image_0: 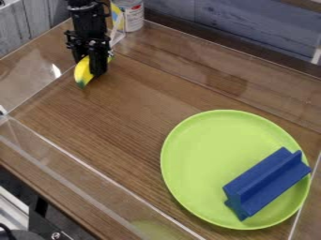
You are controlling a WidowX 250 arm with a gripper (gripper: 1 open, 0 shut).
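My black gripper reaches down at the upper left of the camera view, low over the wooden table, shut on a small yellow object with a green part. The object is partly hidden by the fingers; whether it touches the table I cannot tell.
A green plate at the lower right holds a blue block. A white can with a label stands at the back, beside the arm. The middle of the table is clear. Walls border the table at the back and left.
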